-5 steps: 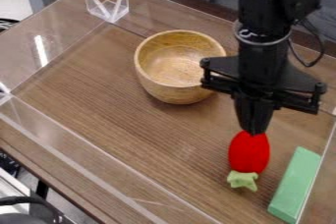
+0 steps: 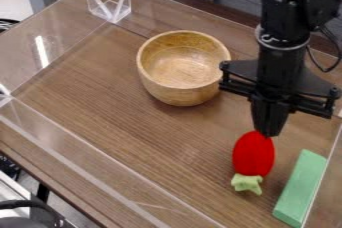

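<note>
My gripper (image 2: 269, 127) is shut and points down at the right of the view, with nothing seen between its fingers. Just below its tip lies a red oval object (image 2: 253, 156) with a pale green leafy end (image 2: 247, 183); whether the fingertip touches it I cannot tell.
A wooden bowl (image 2: 146, 65) stands at the back middle. A green block (image 2: 301, 187) lies to the right of the red object. A clear bracket (image 2: 110, 7) sits at the far left back. The left and middle of the wooden table (image 2: 107, 147) are otherwise clear.
My gripper has shifted a little to the right above the red object and stays shut. The objects on the table look unmoved.
</note>
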